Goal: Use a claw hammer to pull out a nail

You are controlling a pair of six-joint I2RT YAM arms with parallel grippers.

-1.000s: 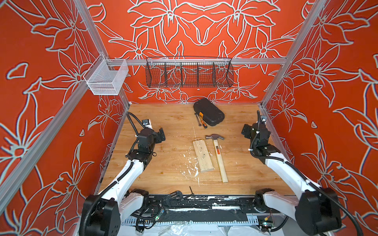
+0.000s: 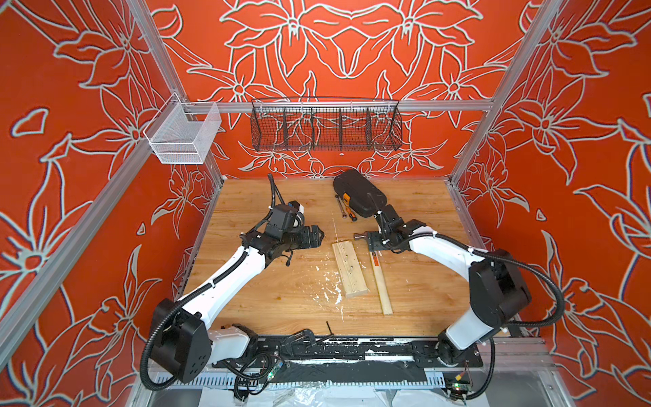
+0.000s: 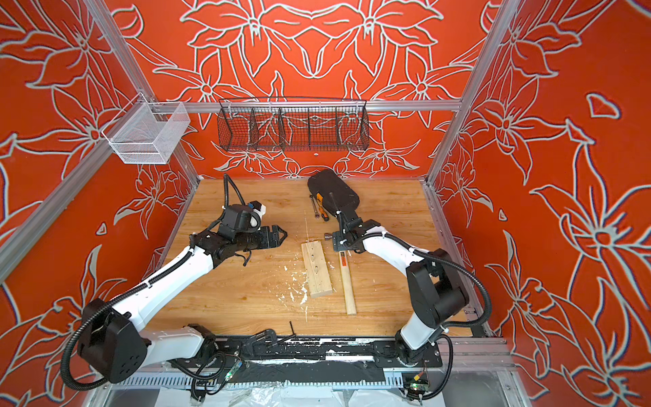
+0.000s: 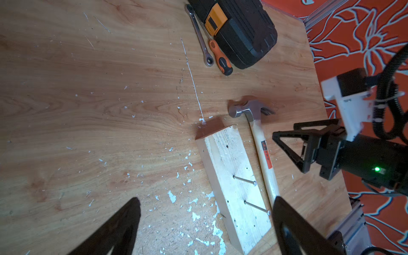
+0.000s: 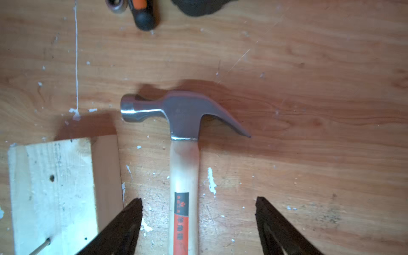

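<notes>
The claw hammer (image 5: pixel 184 110) lies flat on the table, its steel head at the far end, claw pointing right. Its pale wooden handle (image 4: pixel 259 140) bears a red and black label. To its left is a pale wood block (image 4: pixel 231 170) with two nails (image 4: pixel 244 180) sticking out at a slant. My right gripper is open above the hammer, the handle showing between its spread fingers; the top left view has it covering part of the head. Left of the block, my left gripper (image 2: pixel 315 236) stands open over the table, holding nothing.
At the back lie a black case (image 2: pixel 359 192), a wrench (image 4: pixel 199 36) and an orange-handled screwdriver (image 4: pixel 220 58). White flakes (image 2: pixel 329 288) litter the table left of the block. Bare table is free at the left and right.
My right gripper has swung left from the right side of the table to over the hammer head. My left gripper has moved right, towards the block. Hammer and block have not moved.
</notes>
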